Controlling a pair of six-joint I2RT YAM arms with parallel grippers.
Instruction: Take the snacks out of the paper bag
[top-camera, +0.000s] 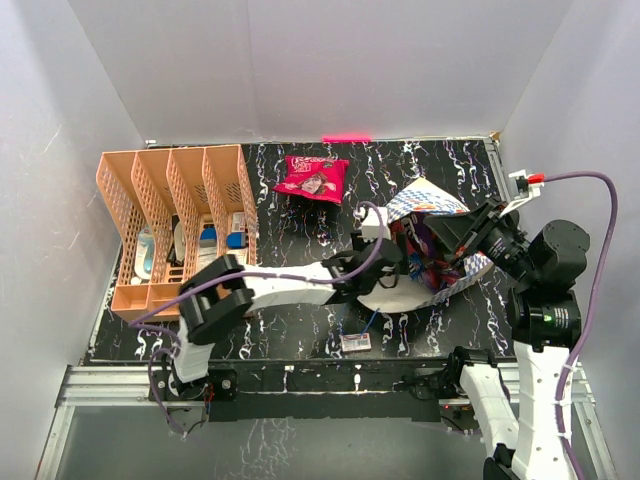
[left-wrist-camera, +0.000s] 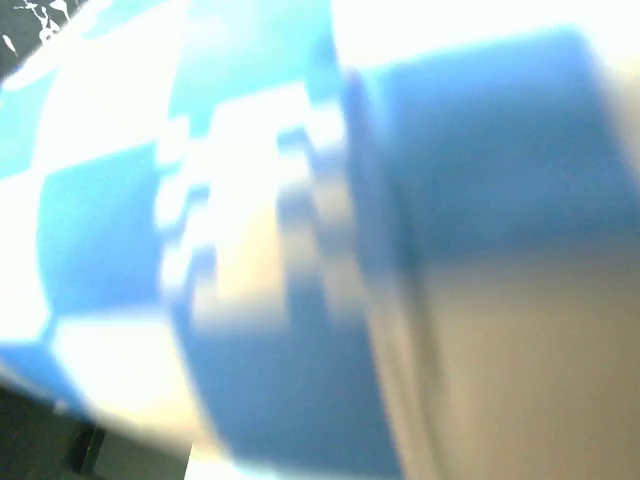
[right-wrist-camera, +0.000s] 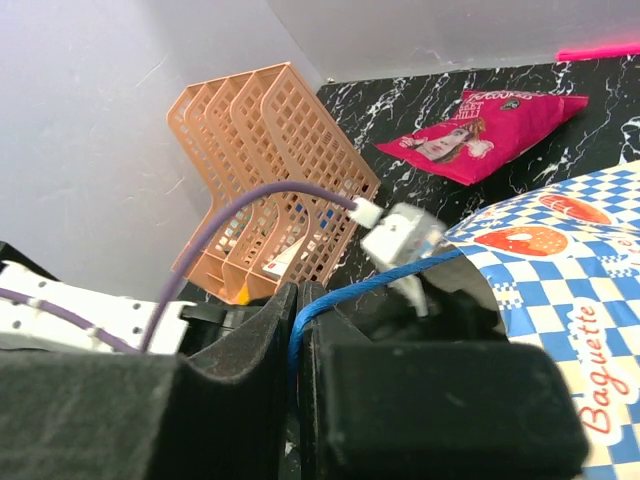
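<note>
The paper bag (top-camera: 405, 298), with blue-and-white checks, lies on its side at the right of the table. A dark red and purple snack packet (top-camera: 428, 262) shows in its mouth. My left gripper (top-camera: 402, 252) reaches into that mouth beside the packet; its fingertips are hidden there. The left wrist view is filled by blurred checked paper (left-wrist-camera: 110, 230). My right gripper is shut at the bag's upper edge, and a thin blue strip (right-wrist-camera: 390, 277) runs from the paper to its fingers. A pink snack packet (top-camera: 315, 180) lies apart at the back.
An orange divided rack (top-camera: 228, 170) holding several small items stands at the left. A small box (top-camera: 355, 342) lies near the front edge. Free table lies between rack and bag, behind the left arm. Grey walls enclose the sides and back.
</note>
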